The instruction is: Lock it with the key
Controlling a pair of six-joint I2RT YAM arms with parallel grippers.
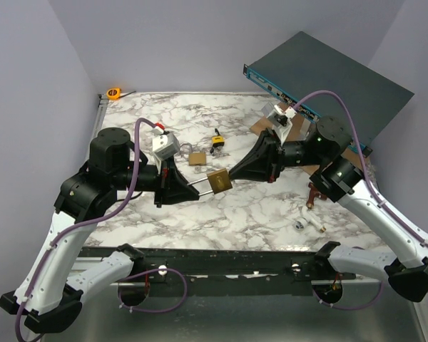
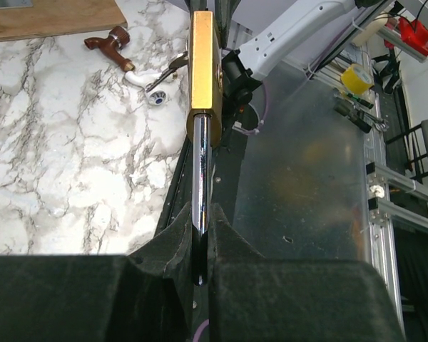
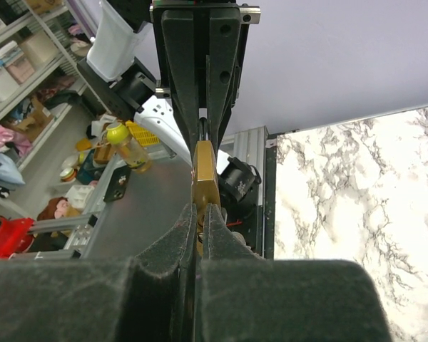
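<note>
A brass padlock (image 1: pixel 220 181) hangs in the air between the two arms, its silver shackle (image 2: pixel 201 164) toward the left. My left gripper (image 1: pixel 193 192) is shut on that shackle; in the left wrist view the metal runs down between its fingers. From the other side, my right gripper (image 1: pixel 231 173) is shut with its tips at the padlock's key end. In the right wrist view the padlock body (image 3: pixel 205 171) appears edge-on just beyond those tips. A key shows beside the right fingers, hanging by the padlock's key end.
Behind, on the marble-patterned table, lie another brass padlock (image 1: pixel 197 158) and a small yellow-black item (image 1: pixel 217 141). A dark panel (image 1: pixel 328 85) stands at the back right, with a brown pipe (image 1: pixel 312 195) below it. Bare table lies under the grippers.
</note>
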